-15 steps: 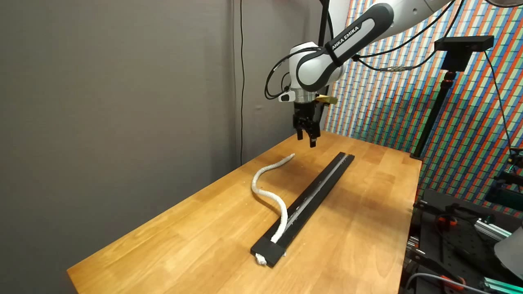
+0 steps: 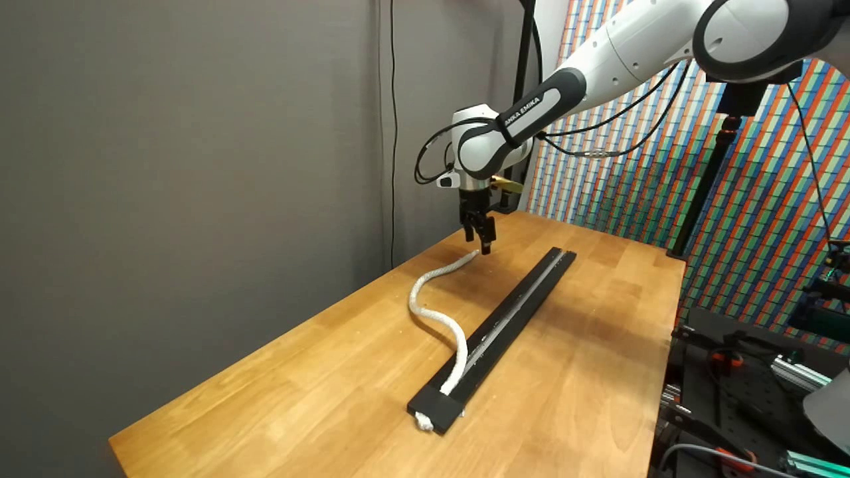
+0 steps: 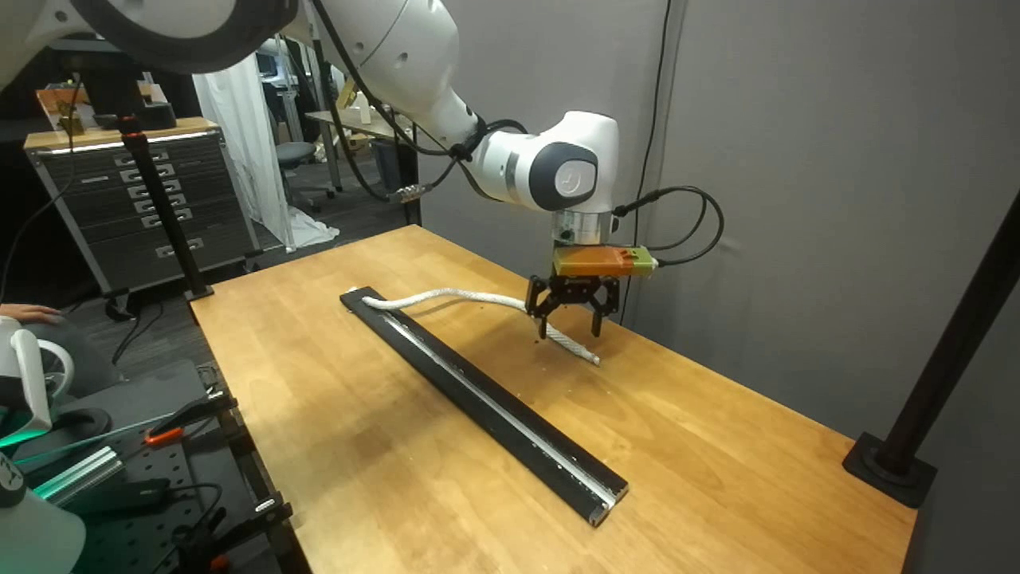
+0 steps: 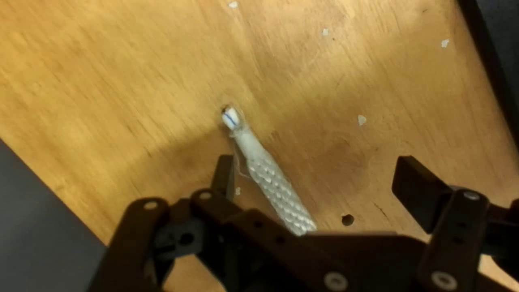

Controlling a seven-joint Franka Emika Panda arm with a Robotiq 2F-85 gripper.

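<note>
A white braided rope [image 2: 427,314] lies in a loose S-curve on the table, its near end tucked under the black cap at the near end of a long black channel [image 2: 507,318]. A pale groove runs along that channel. Above the rope's free end hangs my gripper [image 3: 570,335], open and pointing down, with nothing held. In the wrist view the rope [image 4: 277,187] passes between the spread fingers, nearer the left one, and its tip reaches beyond them. Part of the rope is hidden behind the gripper's body there.
Bare wooden table [image 2: 319,374] surrounds the rope and channel. A grey wall [image 2: 199,199] runs close along the table's rope side. A black post [image 3: 932,363] stands at one corner. Small white flecks dot the wood.
My gripper has come down and moved left in exterior view 1, from beyond the rope's free end to just above it. The rope and channel look unmoved.
</note>
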